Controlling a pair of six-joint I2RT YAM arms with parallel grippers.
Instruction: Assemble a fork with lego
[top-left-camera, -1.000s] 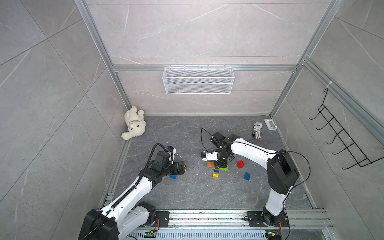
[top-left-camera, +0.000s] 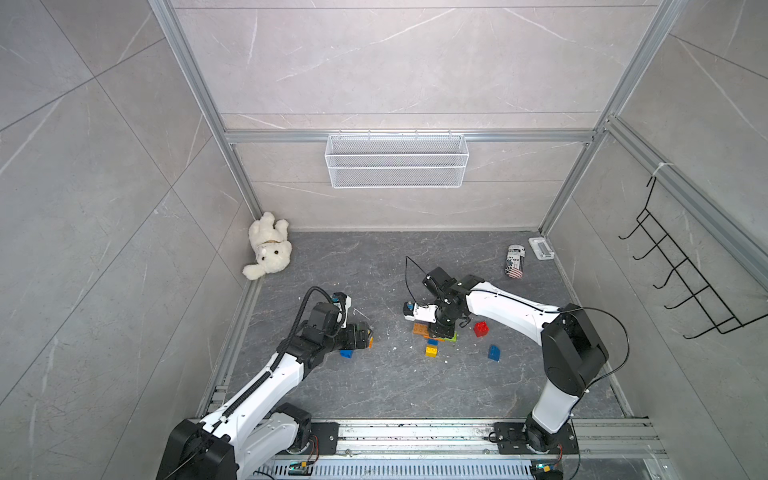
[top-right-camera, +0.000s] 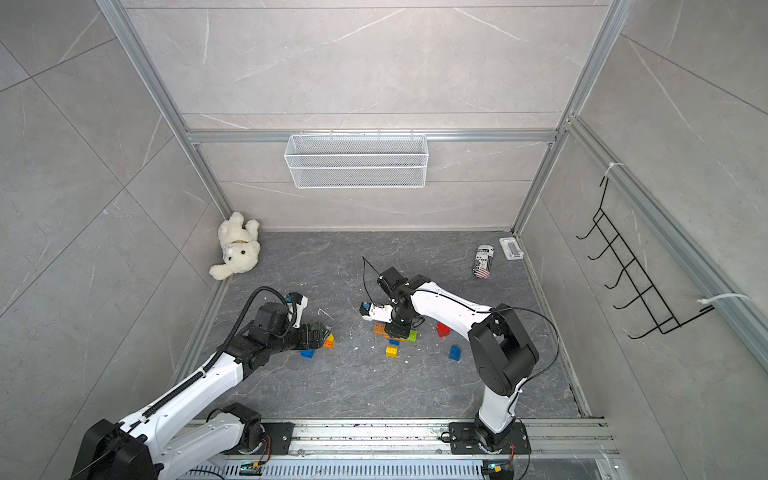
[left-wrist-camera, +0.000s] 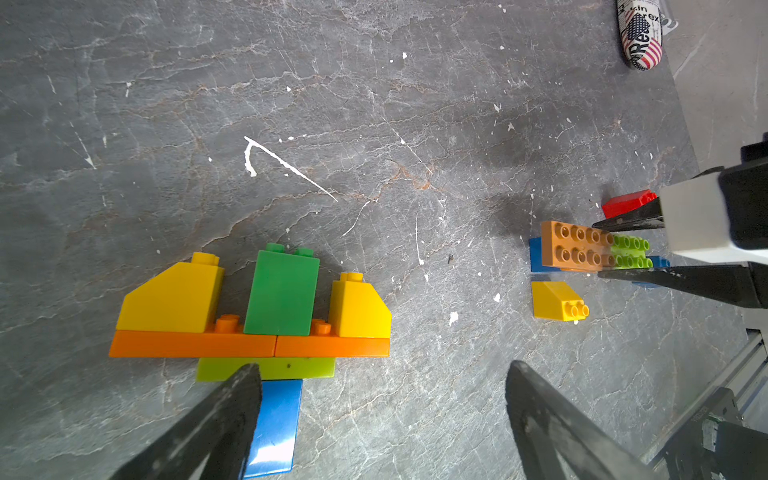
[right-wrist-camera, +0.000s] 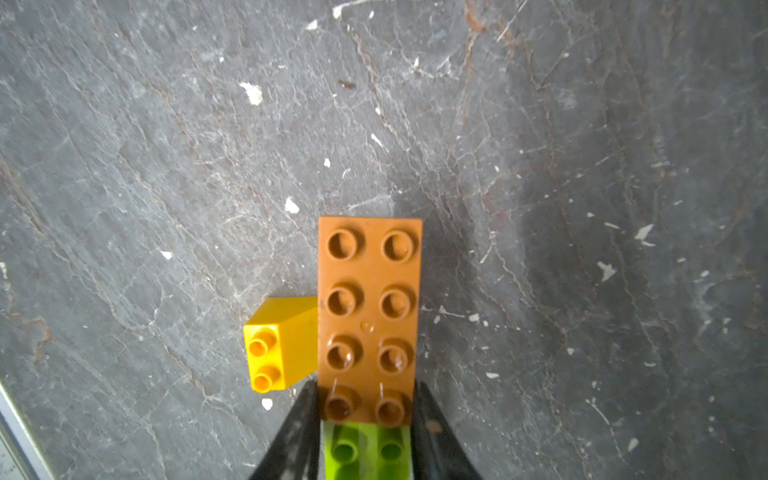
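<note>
My left gripper is open above a built group in the left wrist view: a green brick (left-wrist-camera: 280, 292) and two yellow slopes (left-wrist-camera: 164, 304) on orange bricks (left-wrist-camera: 192, 344), with a lime piece (left-wrist-camera: 264, 368) and a blue brick (left-wrist-camera: 272, 424) below. My right gripper is shut on an orange 2-wide brick (right-wrist-camera: 368, 312), which lines up with a lime brick (right-wrist-camera: 368, 456) behind it; whether those two are joined I cannot tell. A loose yellow slope (right-wrist-camera: 280, 344) lies beside them, and a blue brick (left-wrist-camera: 537, 256) is partly hidden beneath.
A red brick (top-left-camera: 481, 329) and a blue brick (top-left-camera: 494, 353) lie right of the right gripper. A white plush bear (top-left-camera: 270, 248), a can (top-left-camera: 515, 261) and a small white item (top-left-camera: 541, 248) sit at the back. The middle floor is mostly clear.
My right arm has shifted slightly to the right in the top left view. My left arm has not moved.
</note>
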